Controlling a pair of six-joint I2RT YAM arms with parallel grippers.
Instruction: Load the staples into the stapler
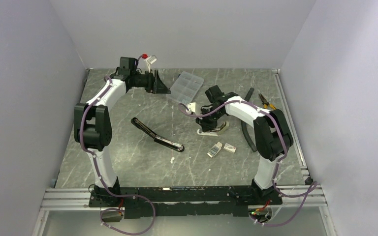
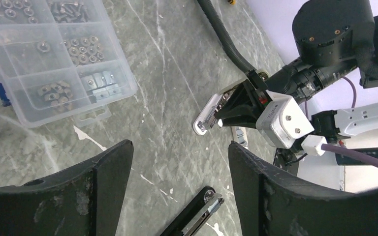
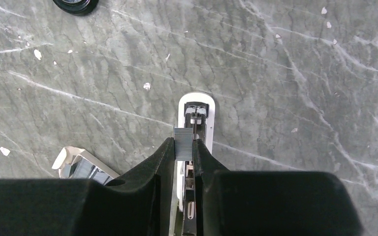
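Observation:
In the right wrist view, a grey strip of staples (image 3: 183,143) is between the fingertips of my right gripper, which is shut on it. Directly below lies the white-based stapler (image 3: 209,110), its dark channel showing; the strip and fingers cover part of it. Whether the strip touches the channel I cannot tell. From above, the right gripper (image 1: 206,124) hides part of this stapler (image 1: 205,132). My left gripper hangs apart at the back left, its fingers part open and nothing between them.
A long black opened stapler (image 1: 157,137) lies left of centre. Behind is a clear compartment box (image 1: 185,87). Near the front sit an opened staple box (image 1: 214,149) and a small white box (image 1: 230,148). A dark tube (image 1: 247,130) and pliers (image 1: 266,102) lie on the right.

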